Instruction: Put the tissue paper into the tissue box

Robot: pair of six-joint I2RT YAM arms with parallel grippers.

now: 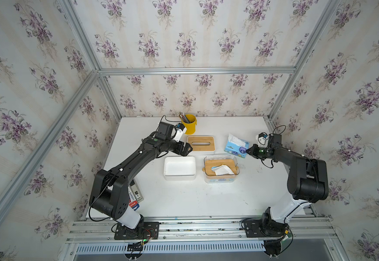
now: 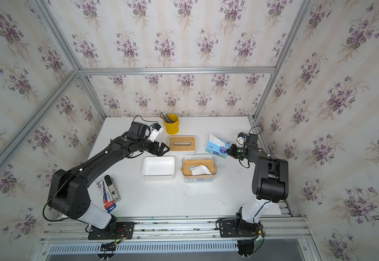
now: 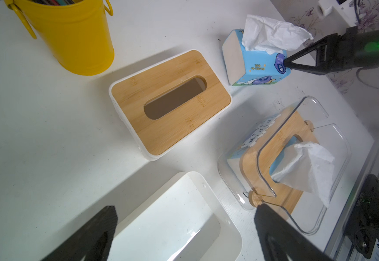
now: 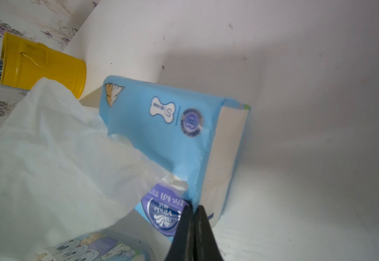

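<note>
A blue tissue pack (image 4: 154,113), with white tissue (image 3: 272,34) sticking out of its top, rests on the table at the right. My right gripper is shut, its tips against the pack's purple-printed end corner; nothing thick shows between them. An empty white open box (image 3: 176,221) stands in the table's middle, and behind it lies a slotted wooden lid with a white rim (image 3: 130,124). My left gripper hangs open above the white box, nothing between its fingers.
In front of the blue pack stands a clear box (image 1: 209,176) with a wooden insert and another tissue pack inside. A yellow bucket (image 3: 80,39) of pens stands at the back. The table's front is largely clear.
</note>
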